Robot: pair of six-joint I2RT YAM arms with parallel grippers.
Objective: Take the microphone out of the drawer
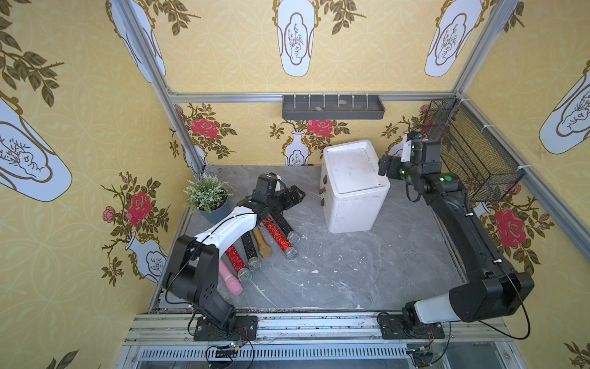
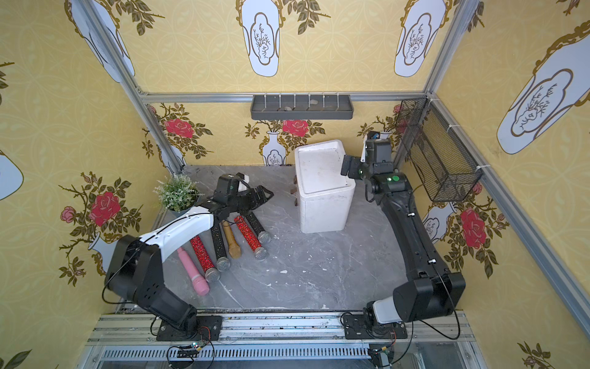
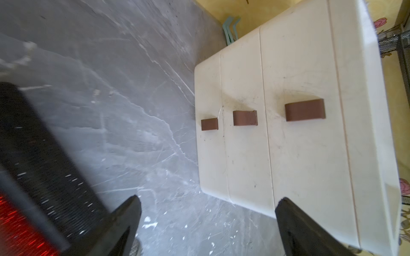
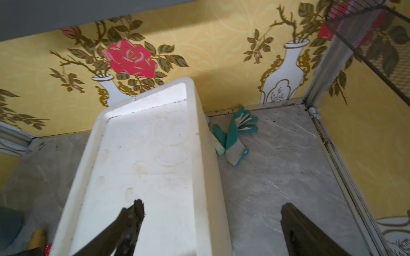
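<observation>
The white drawer cabinet [image 1: 356, 209] stands right of centre on the grey table. Its drawers, with brown tab handles [image 3: 305, 110], are all flush in the left wrist view. My left gripper is open and empty, apart from the drawer fronts. On the table to the left lie several microphones: a black one [image 2: 256, 227], a red one [image 2: 250, 236], another black one [image 2: 218, 246], another red one [image 2: 203, 258] and a pink one [image 2: 193, 270]. My right gripper stands open with nothing between its fingers, by the cabinet top's right side.
A potted plant [image 1: 207, 195] sits at the back left, and a tan wooden object [image 1: 263, 243] lies among the microphones. Green gloves [image 4: 235, 138] are behind the cabinet. A wire basket [image 1: 473, 153] hangs at the right. Table front centre is clear.
</observation>
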